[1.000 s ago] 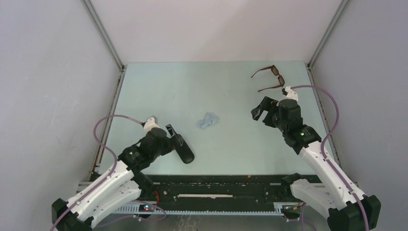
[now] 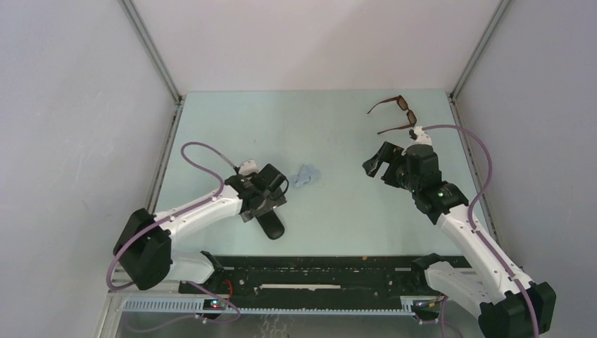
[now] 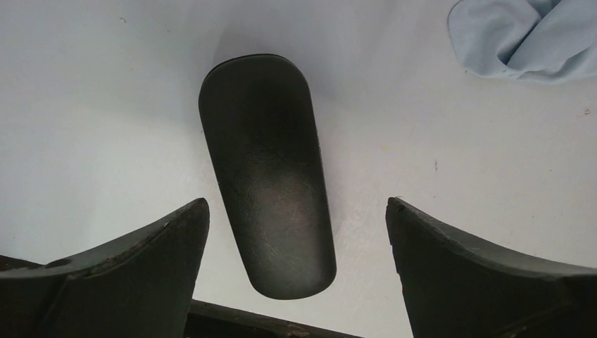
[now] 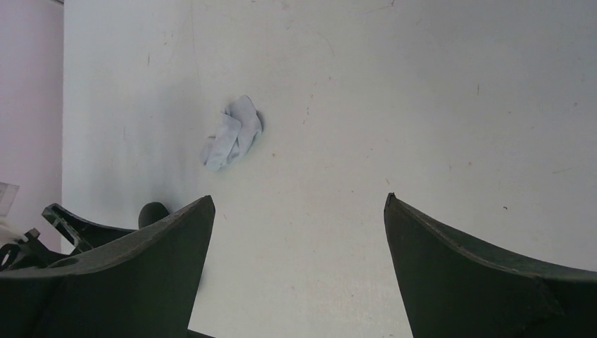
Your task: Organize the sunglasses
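Brown sunglasses (image 2: 403,103) lie with their temples spread at the far right of the table in the top view. A black, rounded glasses case (image 3: 271,183) rests closed on the table. My left gripper is open above it, the case lying between its fingers in the wrist view but untouched. From above, that gripper covers the case's far part. A crumpled pale blue cloth (image 2: 304,176) lies right of the left gripper. My right gripper hangs open over bare table, nothing between its fingers, nearer the front than the sunglasses.
The pale table (image 2: 338,218) is clear across its far middle and far left. Dark front edging (image 2: 317,271) borders it close to the case's near end. Walls stand at the back and both sides.
My left arm has reached forward and to the right, bringing its gripper over the case. The right arm has barely shifted. Sunglasses, case and cloth stay in place.
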